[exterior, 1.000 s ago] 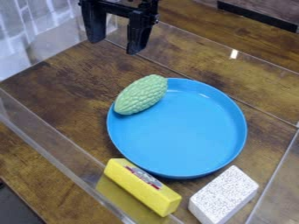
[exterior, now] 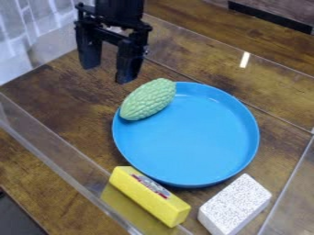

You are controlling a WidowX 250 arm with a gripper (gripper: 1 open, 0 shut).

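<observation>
My black gripper (exterior: 108, 57) hangs over the upper left of the wooden table, its two fingers apart with empty space between them. Below and to the right of it, a green textured oval object (exterior: 149, 100) rests on the upper left part of a blue round plate (exterior: 190, 151). The gripper is apart from the green object, above and behind it.
A yellow box (exterior: 150, 196) and a white speckled block (exterior: 233, 205) sit in front of the plate. Clear plastic walls edge the area at left and right. Bare wood (exterior: 55, 101) shows left of the plate and behind it.
My gripper has come down and toward the front of the table, toward the green object's side. The objects on the table have not moved.
</observation>
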